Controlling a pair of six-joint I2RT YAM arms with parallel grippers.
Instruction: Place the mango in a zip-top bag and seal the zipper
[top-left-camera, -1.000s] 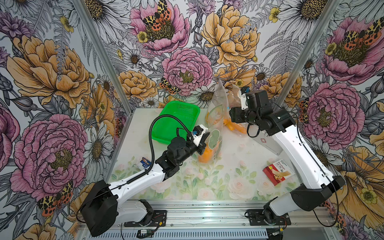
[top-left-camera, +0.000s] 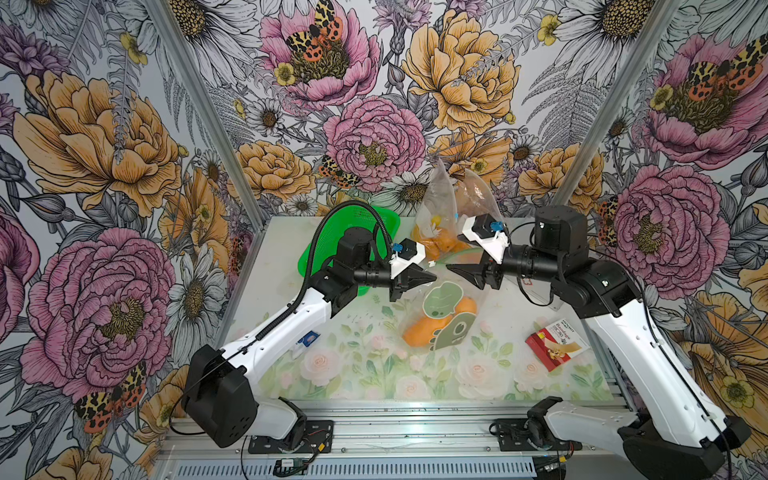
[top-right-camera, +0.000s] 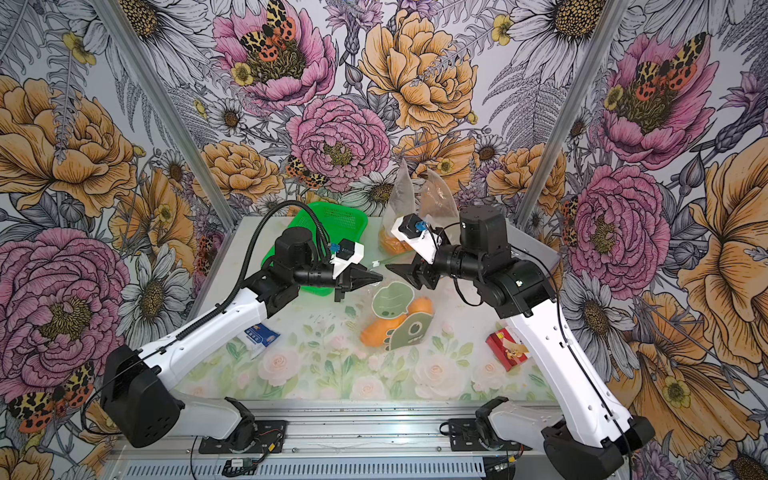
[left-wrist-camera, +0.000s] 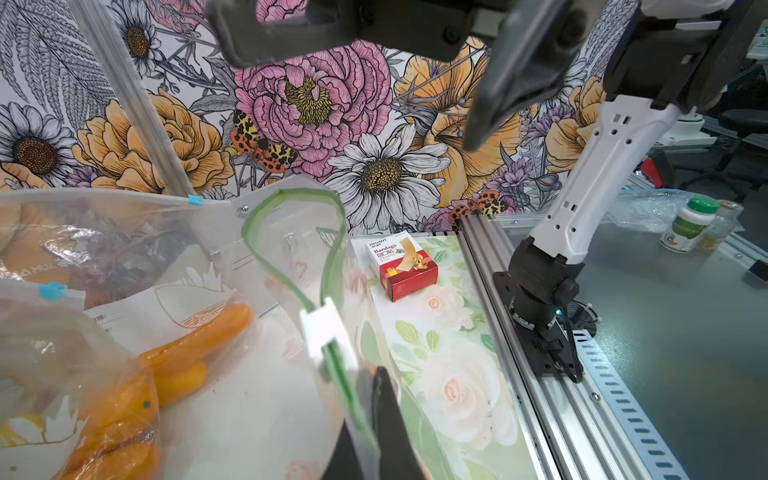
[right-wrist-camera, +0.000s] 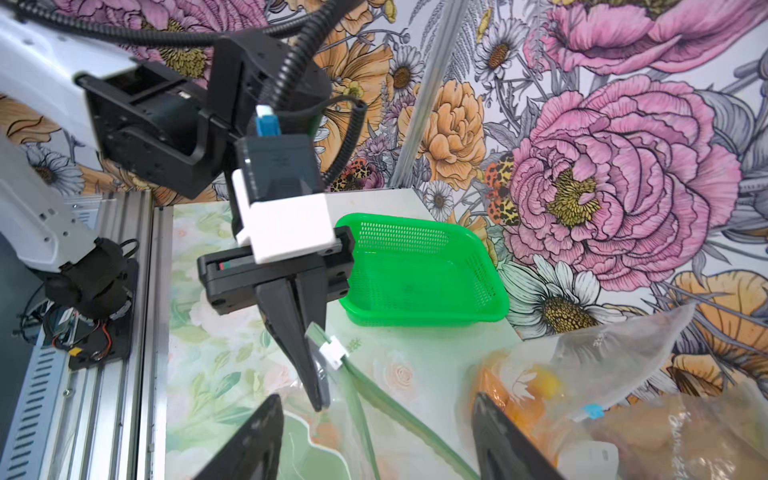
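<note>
The orange mango (top-left-camera: 424, 332) lies inside the clear, green-printed zip bag (top-left-camera: 442, 301) in the middle. My left gripper (top-left-camera: 424, 274) is shut at the bag's top strip, whose green zipper (left-wrist-camera: 333, 264) loops above the fingertips with a white slider (left-wrist-camera: 318, 324) on it. In the right wrist view the strip runs beside the left fingers; I cannot tell whether it is between them. My right gripper (top-left-camera: 472, 272) faces the left one from the right, fingers part open, above the zipper strip; nothing is clearly between them.
A green basket (right-wrist-camera: 420, 284) stands at the back left, other filled bags (top-left-camera: 438, 208) at the back. A red bandage box (top-left-camera: 552, 344) lies front right, a blue packet (top-right-camera: 257, 334) front left. The front middle is clear.
My left gripper has risen and turned rightward, toward the right one. My right gripper has swung down toward it. The bag with the mango has shifted and now sits farther forward.
</note>
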